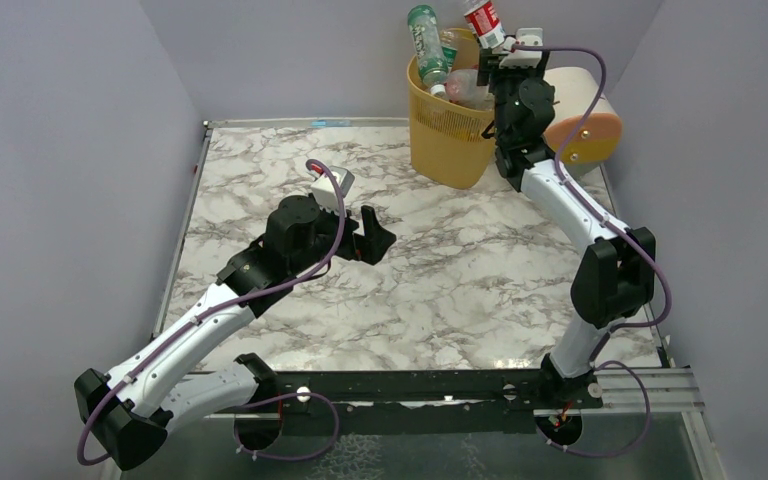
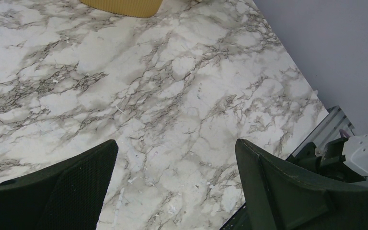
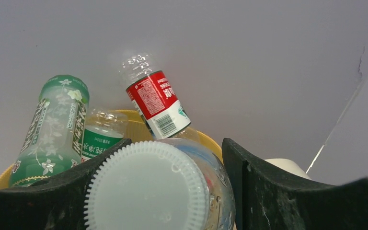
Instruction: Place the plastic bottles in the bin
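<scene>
The yellow bin (image 1: 448, 150) at the back is crowded with bottles: a green-labelled one (image 3: 52, 129), a smaller one (image 3: 103, 139) and a red-labelled one (image 3: 155, 100) at the rim. My right gripper (image 1: 500, 62) is over the bin; in the right wrist view a white-capped bottle (image 3: 148, 187) sits between its part open fingers; whether they grip it I cannot tell. My left gripper (image 1: 370, 235) stands open and empty above the table's middle.
A white and orange container (image 1: 590, 125) stands right of the bin, against the back corner. The marble table (image 1: 440, 280) is otherwise clear of loose objects. Walls bound it at the back and sides.
</scene>
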